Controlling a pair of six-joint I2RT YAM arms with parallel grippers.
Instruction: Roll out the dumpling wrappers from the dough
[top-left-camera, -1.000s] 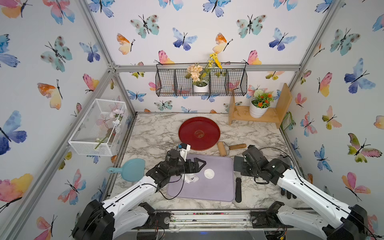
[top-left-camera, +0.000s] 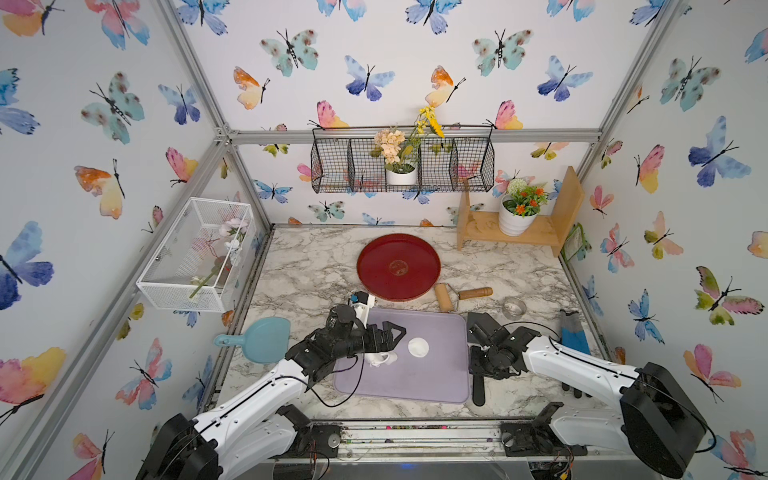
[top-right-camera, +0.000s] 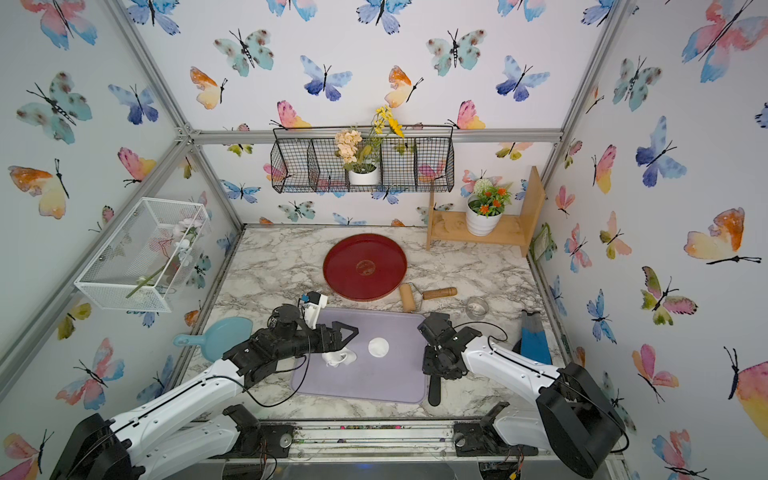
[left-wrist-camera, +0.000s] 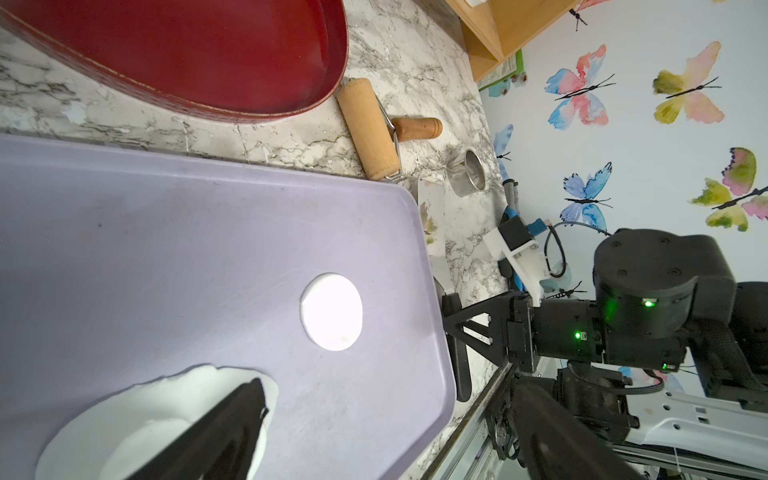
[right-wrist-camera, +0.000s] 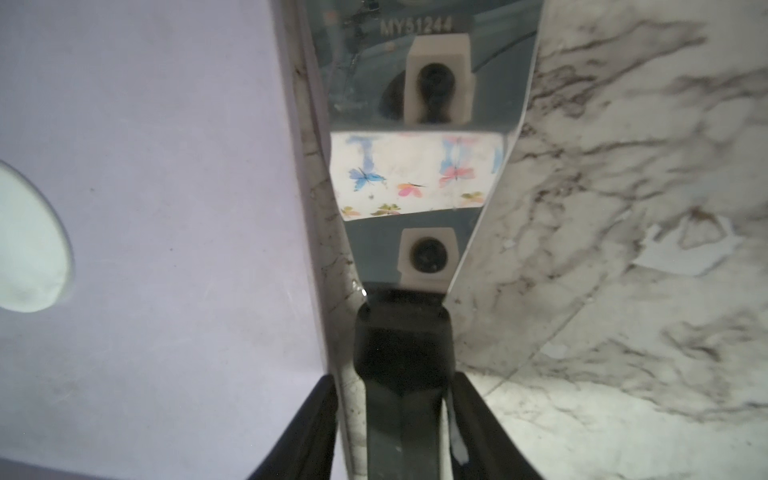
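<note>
A small white dough disc (left-wrist-camera: 331, 312) lies flat on the lilac tray (left-wrist-camera: 200, 240). Left of it is a thin, ragged-edged white dough piece (left-wrist-camera: 192, 390), partly covered by a finger of my left gripper. That gripper hovers open over the tray, holding nothing. Beside the tray's right edge lies a metal scraper (right-wrist-camera: 424, 172) with a black handle (right-wrist-camera: 404, 344). My right gripper straddles this handle, fingers part open; a gap shows on the left, while the right finger is close to it. The wooden roller (top-left-camera: 444, 298) rests behind the tray.
A red round tray (top-left-camera: 398, 266) sits at the back. Right of the roller is a metal ring cutter (top-left-camera: 513, 307). A blue tool (top-left-camera: 574, 332) lies far right, and a teal board (top-left-camera: 266, 340) far left. The back-left counter is clear.
My right gripper has come down and toward the front left, from above the scraper's blade to around its handle. The left arm has shifted slightly left.
</note>
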